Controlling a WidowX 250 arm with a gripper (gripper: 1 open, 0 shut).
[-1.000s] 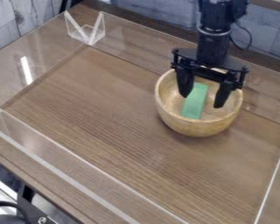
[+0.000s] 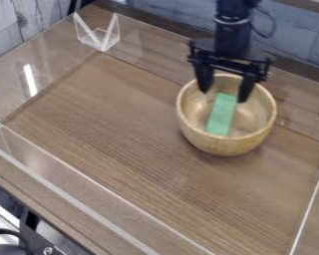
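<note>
A round tan bowl (image 2: 198,129) sits on the wooden table toward the right, with a mint-green elongated object (image 2: 221,118) lying inside it. My dark gripper (image 2: 229,72) is above the bowl's back rim, blurred, its fingers spread apart and open, with nothing seen between them.
A clear plastic stand is at the back left. The left and front of the wooden table (image 2: 123,169) are bare. A black cable or part (image 2: 9,243) shows at the bottom left corner.
My gripper has risen and moved back, out of the bowl toward its back rim. The green object remains in the bowl.
</note>
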